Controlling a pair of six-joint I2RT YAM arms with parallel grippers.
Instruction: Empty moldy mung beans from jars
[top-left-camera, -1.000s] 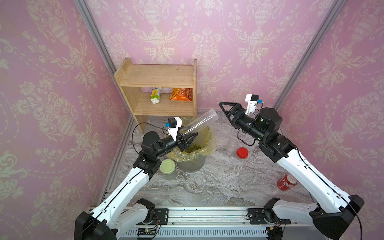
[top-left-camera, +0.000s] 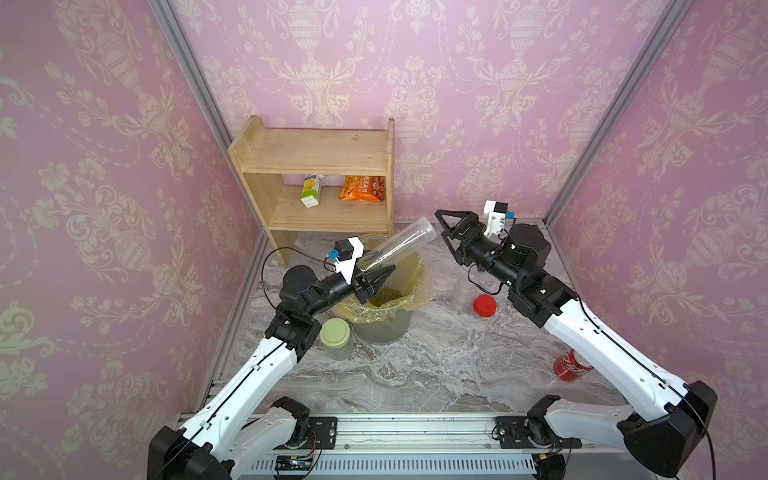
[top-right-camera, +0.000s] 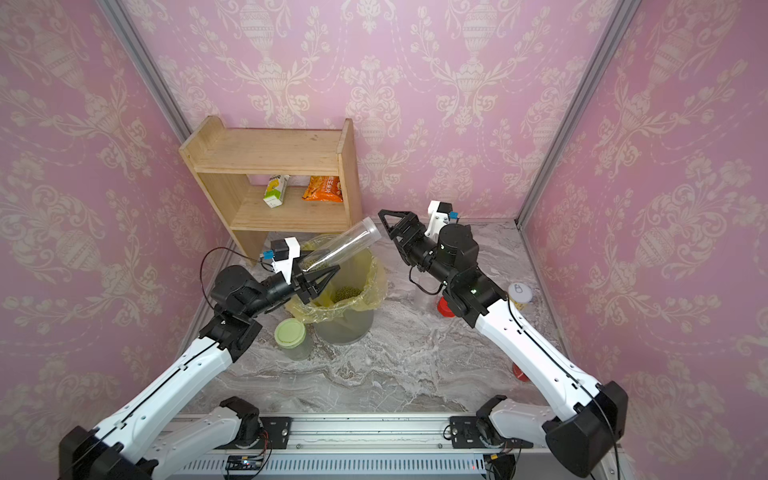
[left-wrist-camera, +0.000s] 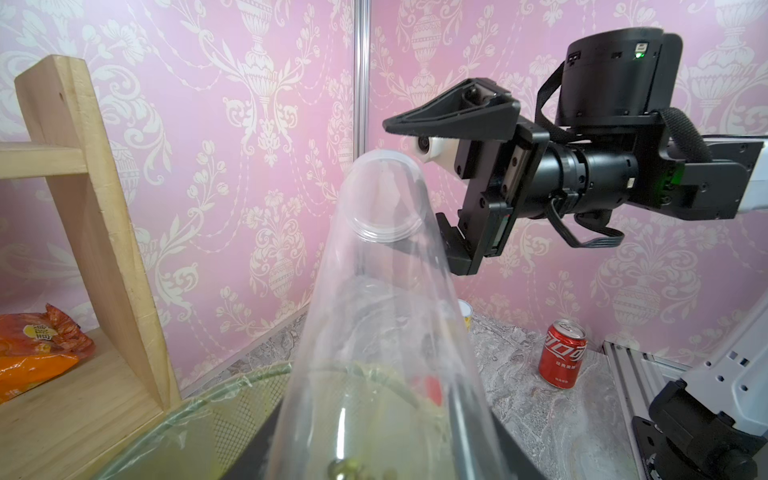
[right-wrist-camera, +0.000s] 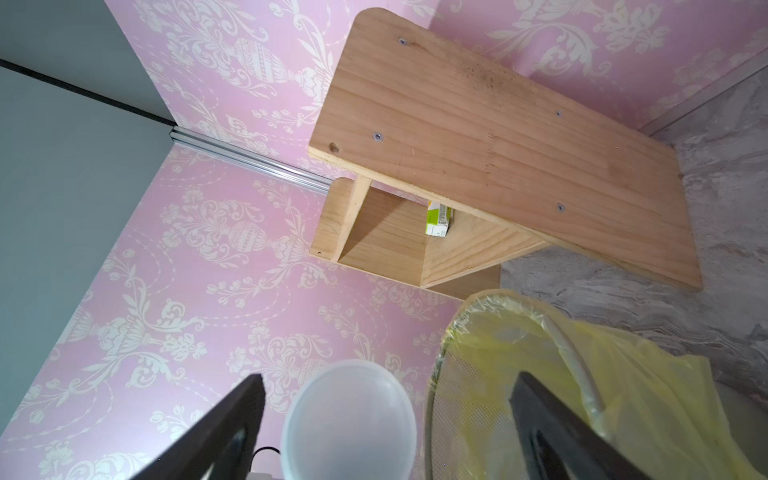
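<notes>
My left gripper (top-left-camera: 370, 281) is shut on a long clear jar (top-left-camera: 404, 240), tilted over a bin lined with a yellow bag (top-left-camera: 414, 292), with its bottom raised toward the upper right. Green beans (top-left-camera: 385, 294) lie inside the bin; in the left wrist view a few show in the jar's near end. My right gripper (top-left-camera: 448, 233) stands open just right of the jar's raised end (left-wrist-camera: 382, 196), apart from it. In the right wrist view that end appears between the blurred fingertips, beyond them.
A wooden shelf (top-left-camera: 312, 148) stands at the back. On the marble counter are a green-lidded jar (top-left-camera: 335, 334), a red lid (top-left-camera: 485, 305) and a cola can (left-wrist-camera: 560, 360). The front centre of the counter is clear.
My right gripper moved a little left toward the jar's raised end over the last second. The left gripper and jar are nearly still.
</notes>
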